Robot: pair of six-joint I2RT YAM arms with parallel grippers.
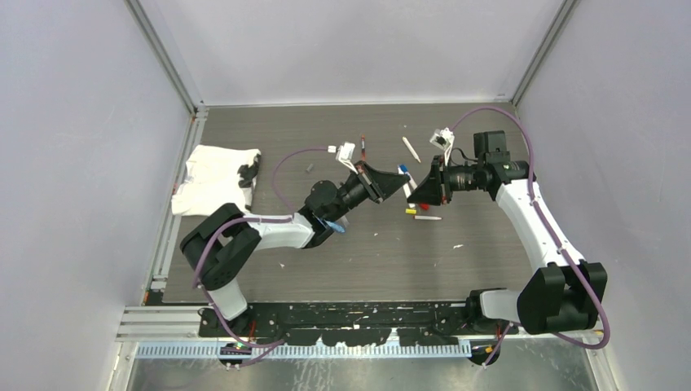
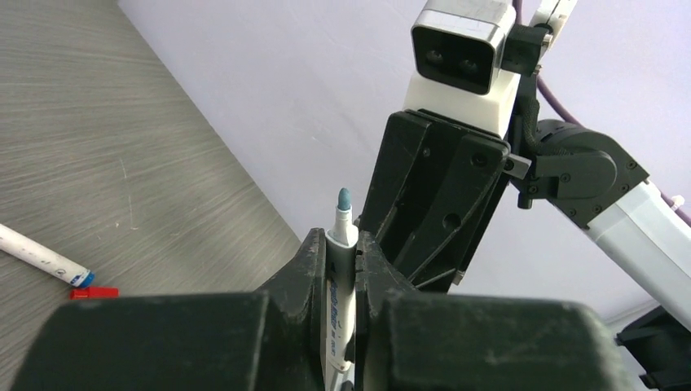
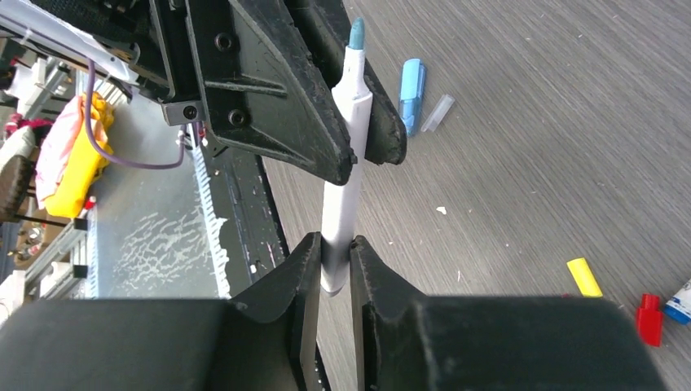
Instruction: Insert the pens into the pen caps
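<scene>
A white pen with a blue-grey tip [image 3: 346,195] slants well over in the air between the two grippers, tip toward the back. My left gripper is shut on it just below the tip, as the left wrist view shows. Around the pen's lower end sit the fingertips of my right gripper; whether they press on it is not clear. From above, the left gripper [image 1: 407,178] and right gripper [image 1: 410,199] nearly meet. On the table lie a yellow cap [image 3: 584,278], a red cap [image 3: 649,320] and a blue cap [image 3: 412,91].
A white pen [image 1: 411,148] lies behind the right gripper, another [image 1: 428,217] in front of it. A red and dark pen [image 1: 363,148] lies farther back. White cloth [image 1: 213,181] covers the table's left side. The front middle holds only small scraps.
</scene>
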